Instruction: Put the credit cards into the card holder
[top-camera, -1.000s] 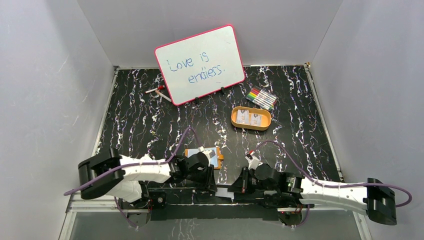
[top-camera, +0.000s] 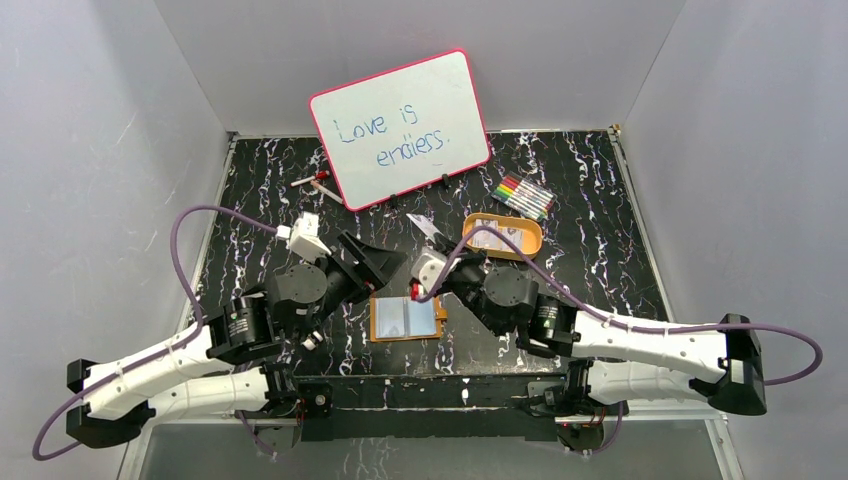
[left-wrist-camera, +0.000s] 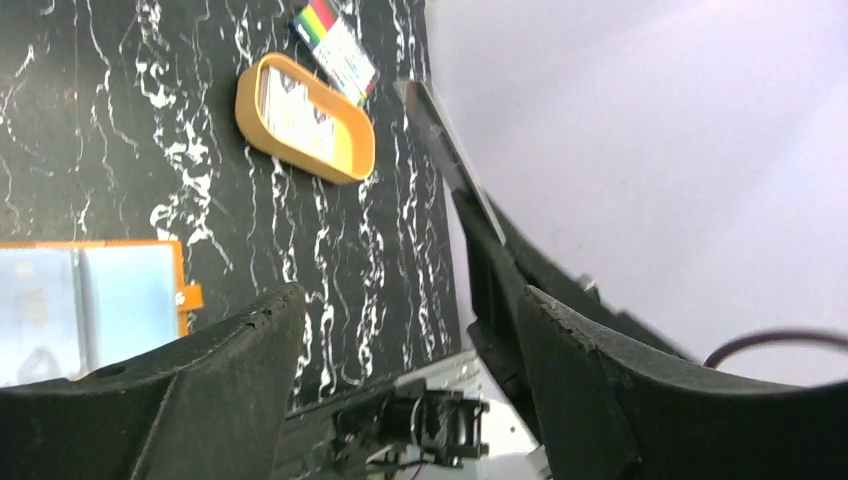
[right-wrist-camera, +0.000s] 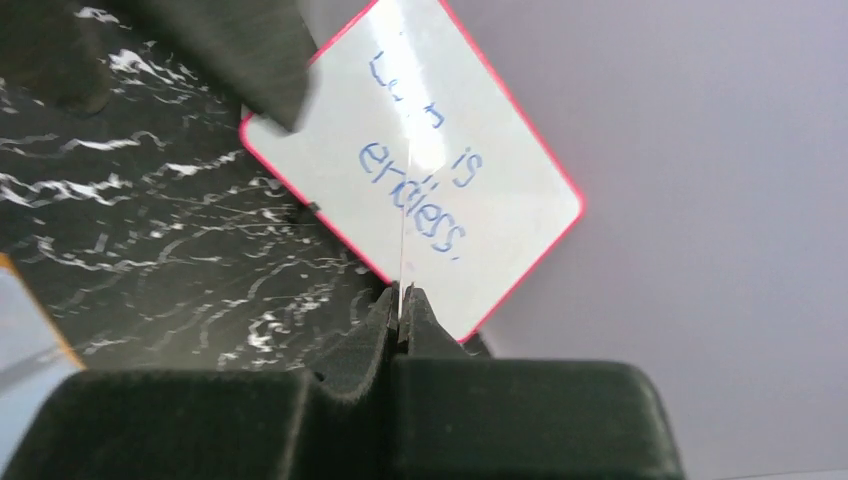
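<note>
My right gripper (top-camera: 440, 244) is shut on a thin pale card (top-camera: 422, 225), which juts out past its fingertips toward the whiteboard. Edge-on, the card (right-wrist-camera: 405, 215) shows as a fine line in the right wrist view. My left gripper (top-camera: 378, 258) stands open beside it, with nothing between its fingers. Below both arms the card holder (top-camera: 405, 336) lies spread on the table near the front, with clear sleeves and an orange-brown border. The holder's right side and strap (left-wrist-camera: 188, 297) appear in the left wrist view. More cards (top-camera: 486, 233) lie in a yellow-orange tray (top-camera: 535, 246).
A whiteboard (top-camera: 400, 130) with blue writing leans at the back. Coloured markers (top-camera: 524, 197) lie behind the tray, and loose pens (top-camera: 322, 188) lie to the left of the board. Table space around the holder is free.
Both grippers have come from the front edge toward the table's middle. The card, earlier between the two grippers, now points toward the whiteboard in the right one, clear of the left.
</note>
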